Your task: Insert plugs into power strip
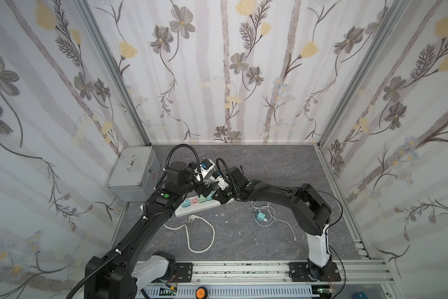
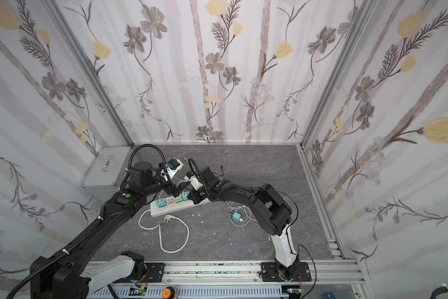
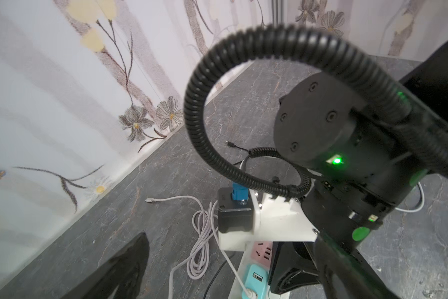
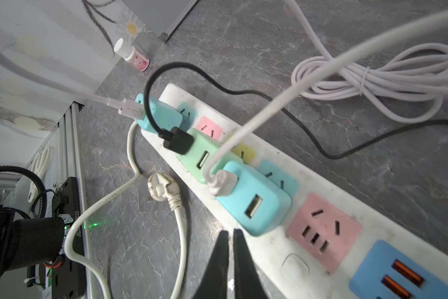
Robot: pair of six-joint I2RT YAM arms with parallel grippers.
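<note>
The white power strip (image 4: 296, 266) lies on the grey table. Three adapters stand in it: a teal one (image 4: 164, 113) at the far end, a green one (image 4: 200, 154) with a black USB plug (image 4: 178, 141), and a blue one (image 4: 256, 196) with a white USB plug (image 4: 221, 183). My right gripper is shut, with nothing visible between its fingers, beside the blue adapter. My left gripper is open and empty, raised above the table behind the strip. A loose teal adapter (image 1: 261, 216) with a white cable lies to the right.
A coiled white cable (image 4: 378, 82) lies behind the strip. In front of it is the strip's white mains plug (image 4: 164, 188) on its cord. A grey metal box (image 1: 133, 172) stands at the back left. Both arms are close together over the strip.
</note>
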